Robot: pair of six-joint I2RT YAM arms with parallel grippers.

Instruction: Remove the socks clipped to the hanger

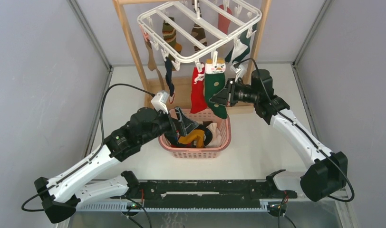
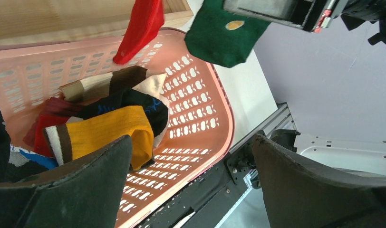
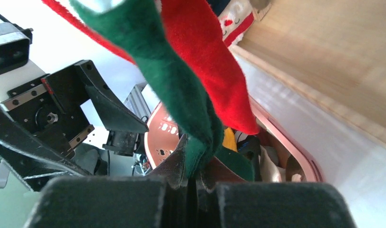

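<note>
A white hanger frame (image 1: 182, 60) with clips holds several socks. At its front hang a red sock (image 1: 197, 90) and a green sock (image 1: 214, 90) with a white face at its top. My right gripper (image 1: 215, 100) is shut on the side of the green sock, whose cloth (image 3: 198, 152) is pinched between the fingers in the right wrist view. The green sock's top is still at the hanger's front clip. Over the pink basket (image 1: 196, 154), my left gripper (image 1: 193, 124) stands open and empty, its fingers (image 2: 86, 185) wide apart in the left wrist view.
Inside the basket lie several loose socks, among them a yellow one (image 2: 105, 133). Other socks, such as a dark blue one (image 1: 169, 76) and a striped one (image 1: 198, 35), hang further left and back. A wooden stand (image 1: 134, 47) frames the hanger.
</note>
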